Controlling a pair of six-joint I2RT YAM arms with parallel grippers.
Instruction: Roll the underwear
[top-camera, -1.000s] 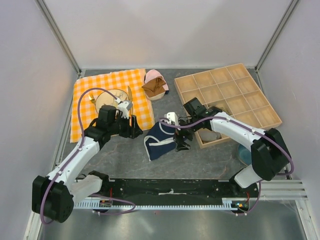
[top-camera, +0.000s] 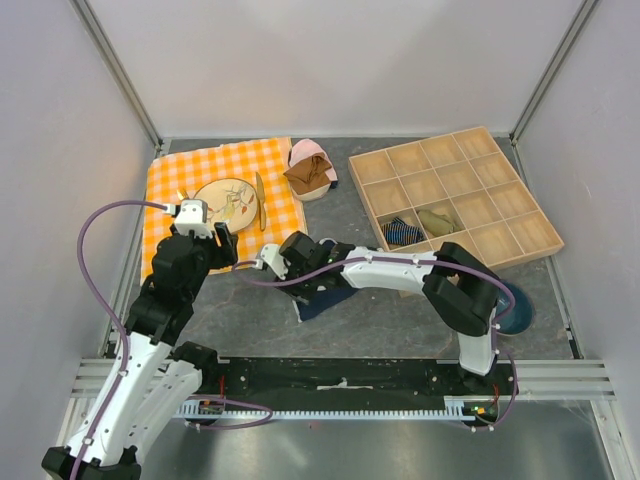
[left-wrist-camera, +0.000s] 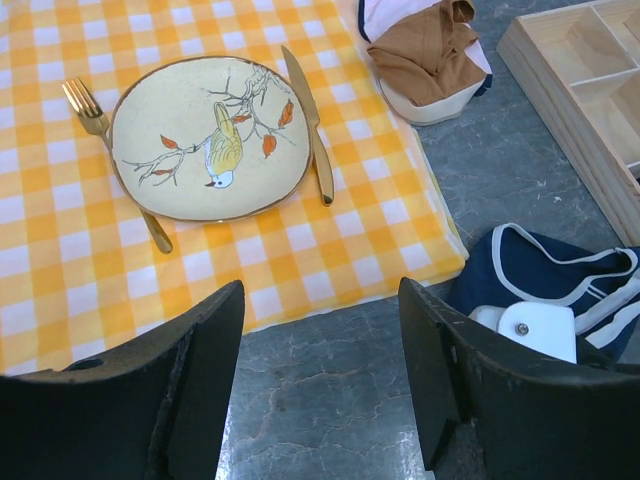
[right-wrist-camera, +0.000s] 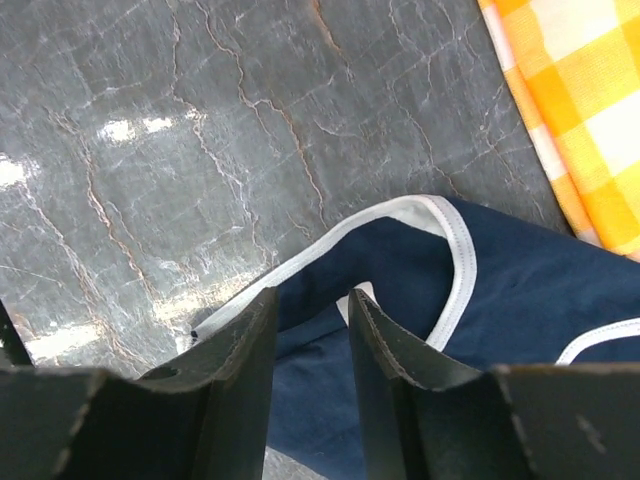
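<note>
The navy underwear (right-wrist-camera: 560, 280), with white waistband, lies flat on the dark table right of the checked cloth. My right gripper is low over its left part, fingers parted, with navy fabric and a white tag beneath them. In the top view that arm largely covers the garment. My left gripper hangs raised near the cloth's lower right, fingers apart, holding nothing.
A plate (left-wrist-camera: 210, 140) with fork and knife sits on the checked cloth (left-wrist-camera: 70, 220). A bin of clothes (top-camera: 310, 172) stands behind, a wooden divided box (top-camera: 455, 150) at right, a blue bowl (top-camera: 515, 312) beside it.
My right arm has swung leftward over the underwear from beside the box. My left arm has pulled back leftward, away from the underwear.
</note>
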